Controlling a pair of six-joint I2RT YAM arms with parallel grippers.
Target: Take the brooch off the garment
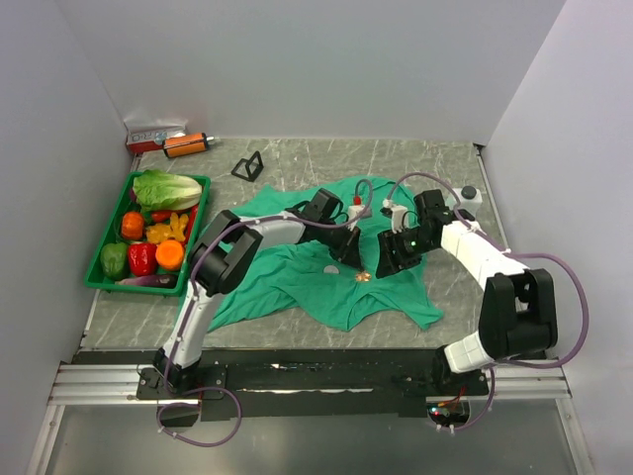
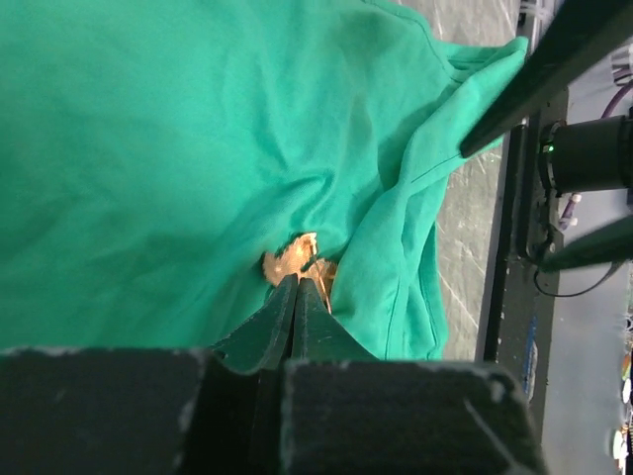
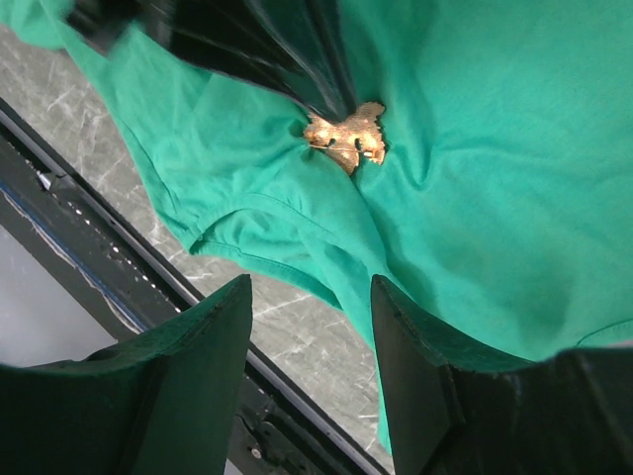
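A copper-coloured brooch (image 3: 348, 138) lies on the green garment (image 3: 514, 218), which is spread over the table with soft folds. In the left wrist view the brooch (image 2: 295, 259) shows just beyond the tips of my left gripper, whose fingers are together with nothing between them. From the right wrist view, the left gripper's dark tips stand over the brooch's upper edge; contact is unclear. My right gripper is open and empty, with the brooch ahead of it. From above, both grippers flank the brooch (image 1: 363, 276).
A green basket (image 1: 196, 235) of vegetables stands at the left. Behind the garment are a black stand (image 1: 248, 166) and an orange roller-like object (image 1: 186, 145). A white container (image 1: 465, 202) sits at the right. Bare marble table (image 1: 267, 332) shows along the front.
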